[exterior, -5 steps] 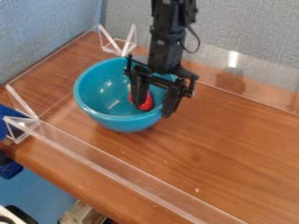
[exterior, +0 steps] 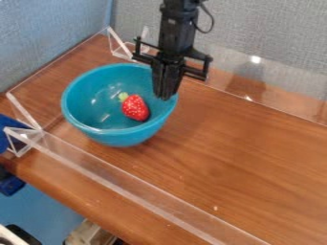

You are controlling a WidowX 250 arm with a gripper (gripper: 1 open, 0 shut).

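Observation:
A red strawberry toy [exterior: 134, 108] with a pale green top lies inside the blue bowl [exterior: 99, 129] on the wooden table. My black gripper [exterior: 165, 82] is over the right rear part of the bowl, above and to the right of the strawberry and apart from it. It looks shut, and I see nothing between its fingers, though their tips are small and dark.
Clear plastic rails [exterior: 192, 215] border the wooden table [exterior: 255, 153], whose right side is free. Grey padded walls stand behind and left. A blue object [exterior: 8, 129] sits at the left edge.
My gripper has risen out of the bowl, moving up and away from the strawberry, which now lies uncovered in the bowl and a little left of where it was a second ago.

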